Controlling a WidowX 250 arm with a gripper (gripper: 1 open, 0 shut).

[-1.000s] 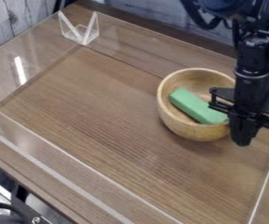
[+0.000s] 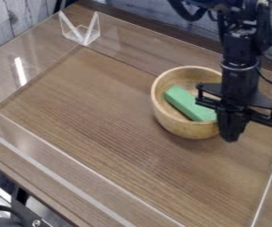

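Observation:
A wooden bowl sits on the right side of the wooden table, holding a green block that lies tilted inside it. The black gripper reaches down from the top right at the bowl's right side, its tip low over the rim and hiding part of the bowl. It is shut, and nothing shows between its fingers.
A clear plastic V-shaped piece stands at the back left. The table is clear in the middle and front. Black parts show at the lower left edge.
The gripper has moved left and a little up over the bowl's right side. The bowl and green block have shifted slightly left.

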